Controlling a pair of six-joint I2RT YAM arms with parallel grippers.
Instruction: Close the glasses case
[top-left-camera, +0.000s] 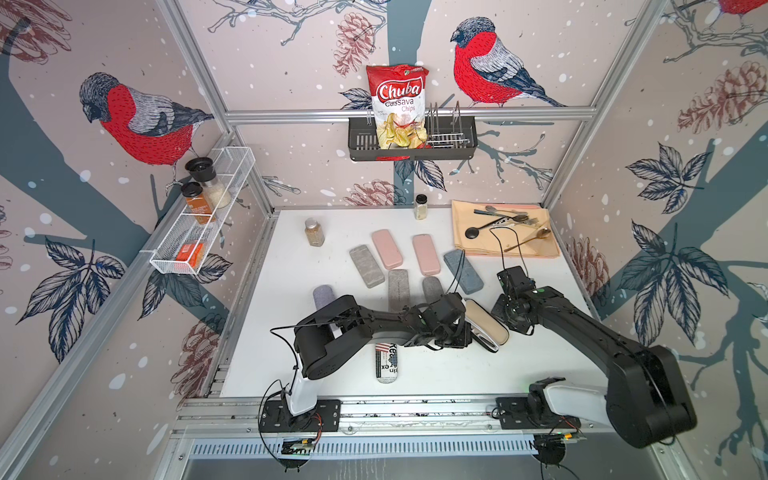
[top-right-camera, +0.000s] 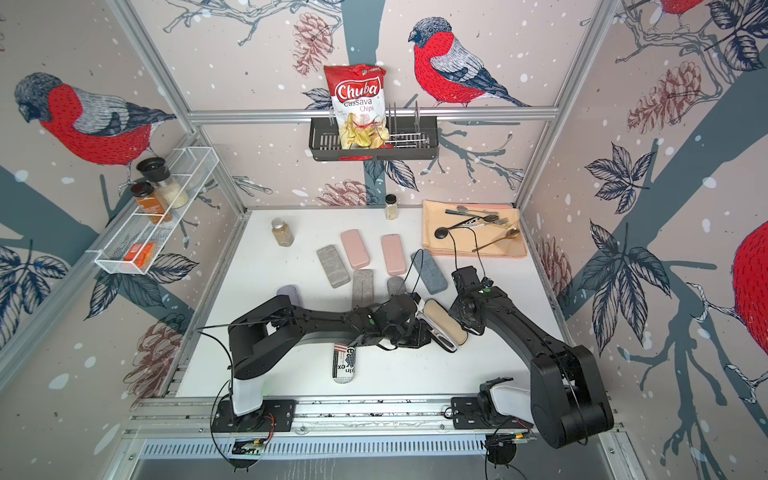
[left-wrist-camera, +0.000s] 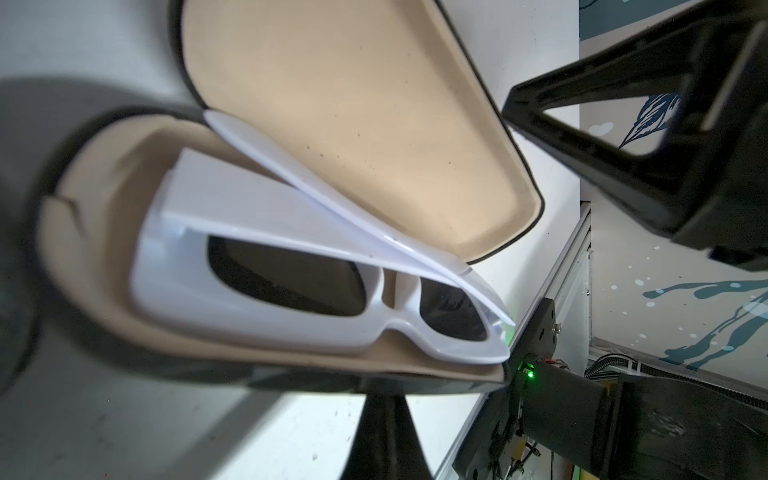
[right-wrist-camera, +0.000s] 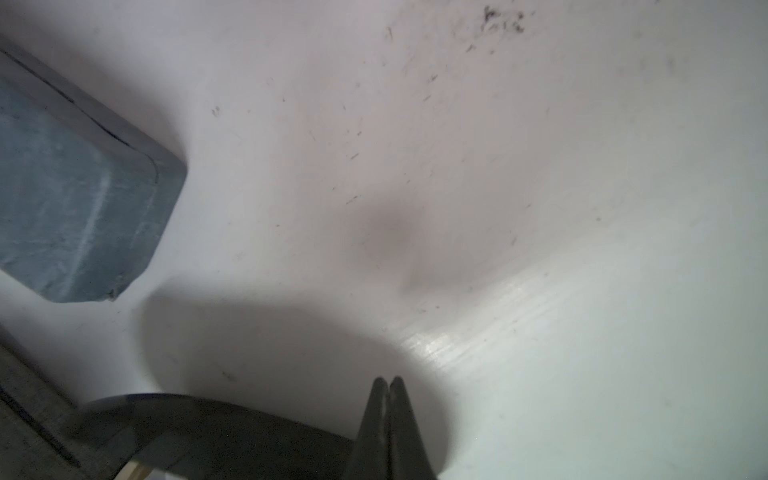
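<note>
The glasses case lies open, its beige-lined lid (left-wrist-camera: 344, 104) folded back from the base and black along its edge. White sunglasses (left-wrist-camera: 264, 312) with dark lenses rest in the base (left-wrist-camera: 88, 264). At the base's outer wall, my left gripper is shut with nothing visible between its fingers; it seems to touch the wall. My right gripper is also shut, its tips close to the lid's outer edge, and whether they touch I cannot tell. From above, the open case (top-left-camera: 489, 321) sits between both grippers, partly hidden by them.
A blue case (top-left-camera: 464, 270) lies just behind the open one. Several grey and pink cases lie further back. A can (top-left-camera: 386, 363) lies in front of the left arm. The table's front right is clear.
</note>
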